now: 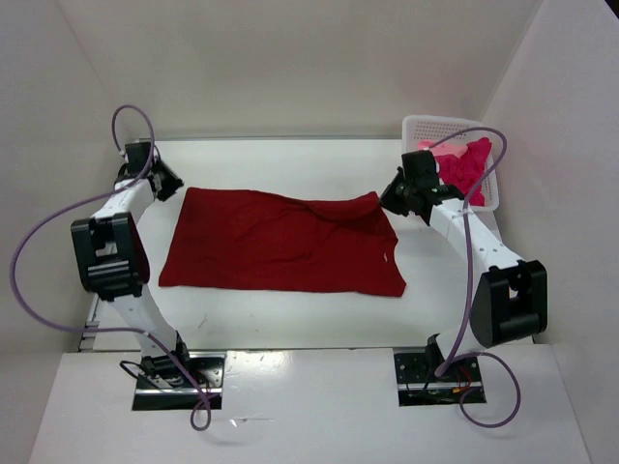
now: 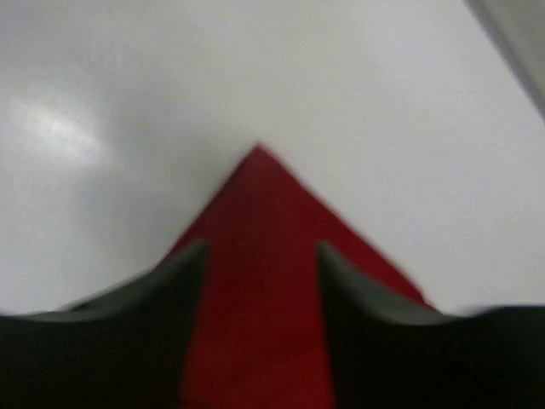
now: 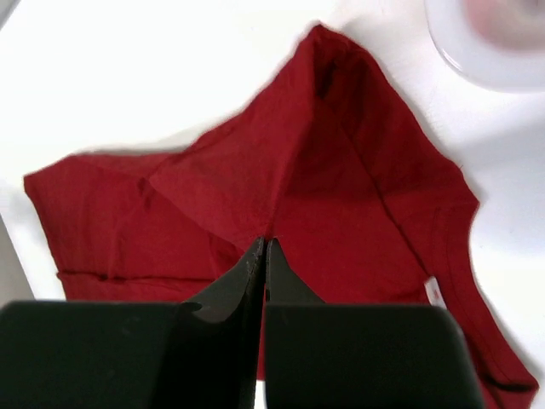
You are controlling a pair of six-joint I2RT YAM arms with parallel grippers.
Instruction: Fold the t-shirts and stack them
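Note:
The red shirt (image 1: pixel 271 246) lies spread on the white table, its upper edge pulled into a raised flap on the right. My right gripper is shut on that flap, whose cloth draws to a point at the fingertips. Off the shirt's top left corner (image 2: pixel 259 162) stands my left gripper (image 1: pixel 174 184), outside the cloth in the top view. Its fingers (image 2: pixel 183 277) look blurred and apart in the left wrist view, with red cloth showing beyond the gap. That corner lies free, outside the fingers, and nothing is held there.
A white basket (image 1: pixel 414 130) with pink and red cloths (image 1: pixel 471 166) stands at the back right, close by the right arm. Bare table (image 1: pixel 280 321) shows in front of the shirt and behind it. Walls border the table's back and sides.

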